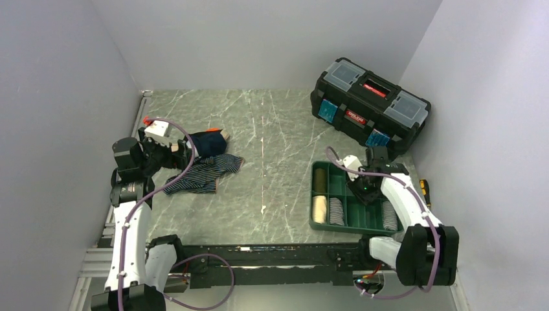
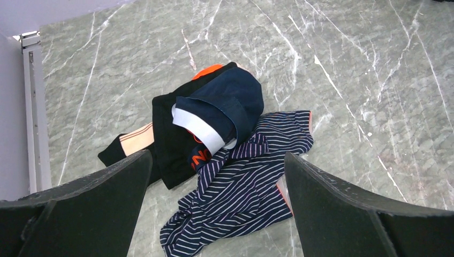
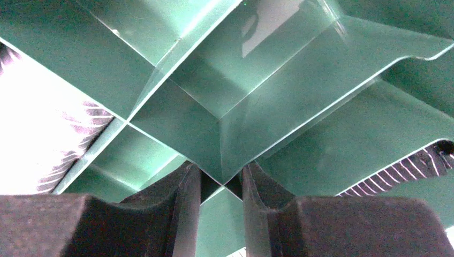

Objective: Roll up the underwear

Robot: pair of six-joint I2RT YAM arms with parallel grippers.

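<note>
Striped dark underwear lies crumpled on the grey marble table. Against it rests a bunched heap of clothing, with a navy piece on top of a black piece. My left gripper hovers above them, open and empty. Inside the green divided box, my right gripper is closed on a crossing of the dividers. Rolled pieces stand in some compartments: a cream roll, an olive roll and a striped roll.
A black toolbox with clear lids stands at the back right. A yellow-and-black tool lies by the right wall. Bare table fills the middle, between the clothes and the box.
</note>
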